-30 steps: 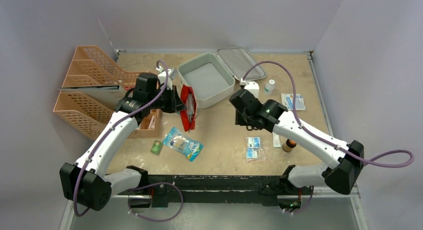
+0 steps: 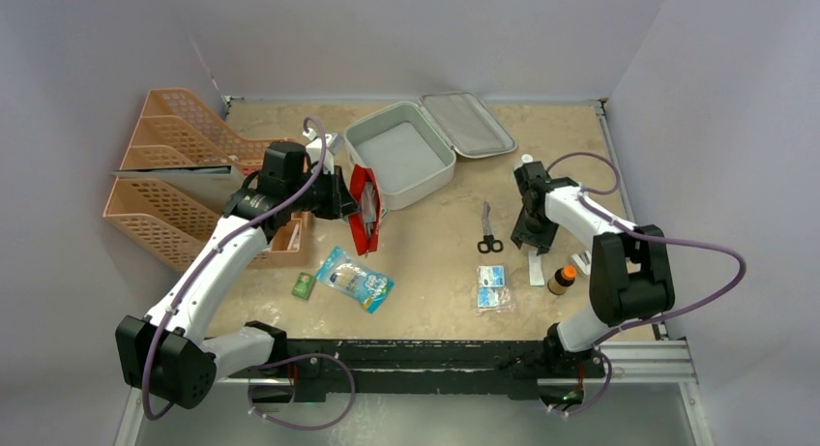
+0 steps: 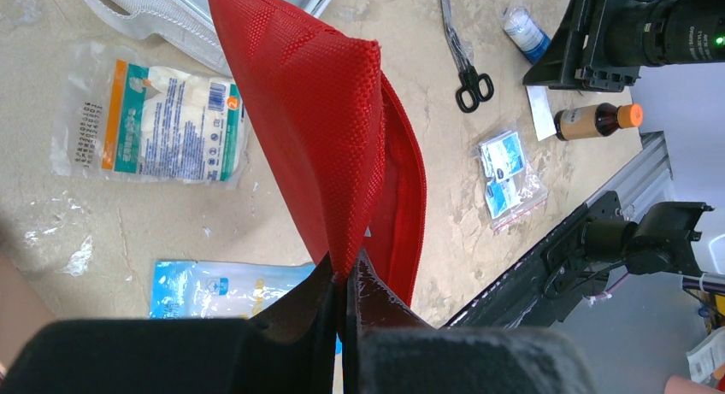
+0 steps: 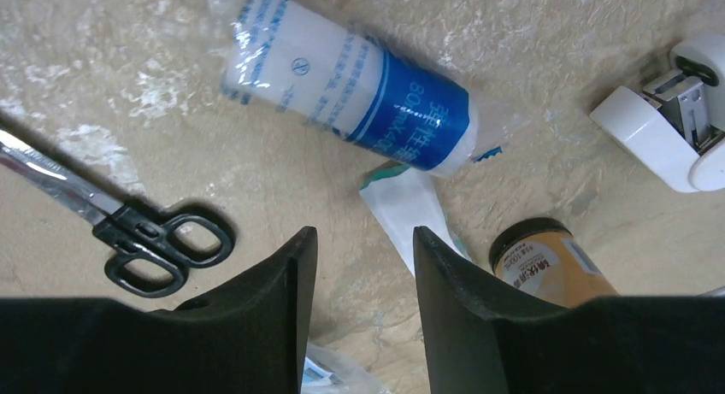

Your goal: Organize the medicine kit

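Pinched upright in my shut left gripper is a red fabric pouch (image 3: 321, 112), its mouth gaping. It hangs beside the pale grey case (image 2: 401, 154), whose lid lies open. My right gripper is partly open over the right of the table, nothing between its fingers. Ahead of those fingers lie a wrapped bandage roll (image 4: 350, 82) and a white strip packet (image 4: 406, 208). Black-handled scissors (image 4: 162, 244) are on the left of my right wrist view. A brown bottle (image 4: 547, 266) and a white clip-like device (image 4: 671, 112) are on the right.
A tan slotted rack (image 2: 184, 136) fills the left side. On the table are a blue packet (image 2: 355, 280), a small green box (image 2: 303, 285) and a clear bag of blue-white packets (image 2: 493, 289). The table's centre is mostly bare.
My right arm has swung right, from left of the scissors' handles to above the white strip. The left arm and the red pouch have stayed put.
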